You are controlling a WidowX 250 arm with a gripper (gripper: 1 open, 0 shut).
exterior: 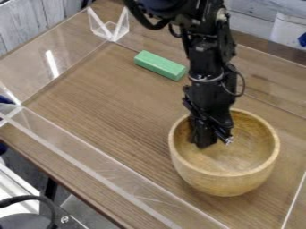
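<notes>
My black gripper [206,134] reaches down from the top centre into the left part of a large wooden bowl [233,177] at the lower right of the table. The gripper appears shut; its fingertips are dark and partly inside the bowl, so whether anything is between them is hard to see.
A green block [159,64] lies behind and left of the arm. The wooden table [96,116] is clear on the left, with clear strips along its edge and a small clear object [110,25] at the back left. A white item [289,31] sits at the back right.
</notes>
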